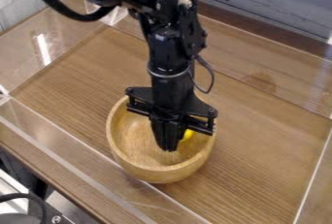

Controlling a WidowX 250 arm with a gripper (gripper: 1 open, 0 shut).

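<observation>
My black gripper [166,131] reaches down into a round tan bowl [155,168] near the middle of the table. Its fingertips are shut, pointing into the bowl. A small yellow object [189,135] shows just right of the fingers, partly hidden behind the gripper. I cannot see anything held between the fingertips.
The wooden table [259,121] is clear to the right and at the back left of the bowl. A pale wall runs along the back, and the table's left edge has dark cables below it.
</observation>
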